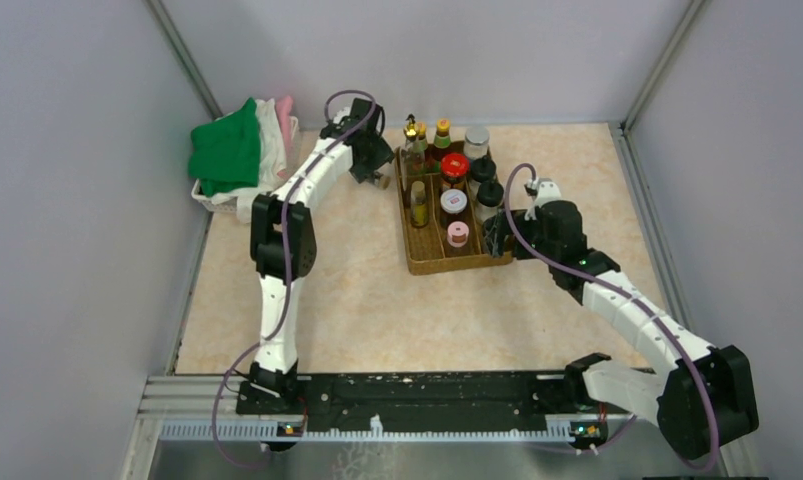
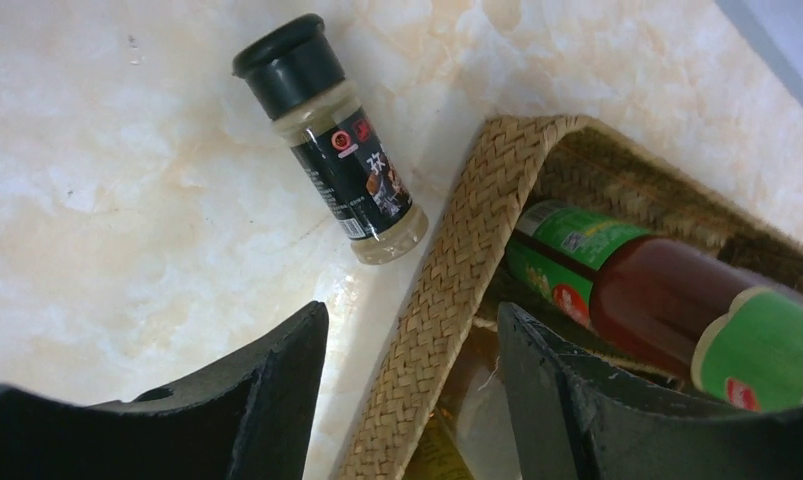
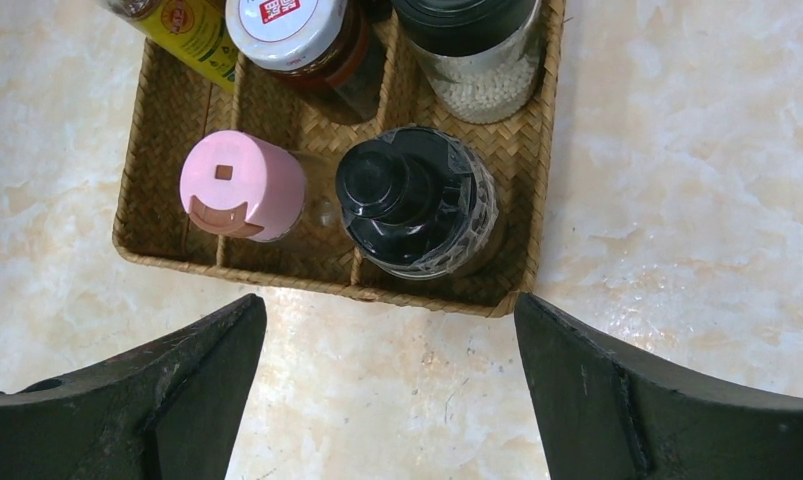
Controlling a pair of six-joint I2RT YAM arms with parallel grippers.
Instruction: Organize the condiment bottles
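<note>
A small spice bottle (image 2: 352, 165) with a black cap and black label lies on its side on the table, just left of the woven basket (image 2: 457, 260). My left gripper is open above the table and basket edge, its fingers empty; in the top view it partly covers the bottle (image 1: 381, 181). My right gripper stands open by the basket's near right corner, holding nothing. Before it, inside the basket, stands a black-capped bottle (image 3: 417, 200). A pink-capped jar (image 3: 242, 185) and a white-lidded jar (image 3: 287, 30) are in the middle compartment.
Several other bottles and jars fill the basket, including a red-lidded jar (image 1: 454, 167) and a tall gold-topped bottle (image 1: 412, 150). A white bin (image 1: 220, 207) with cloths, including a green one (image 1: 225, 148), stands at the left. The table's front is clear.
</note>
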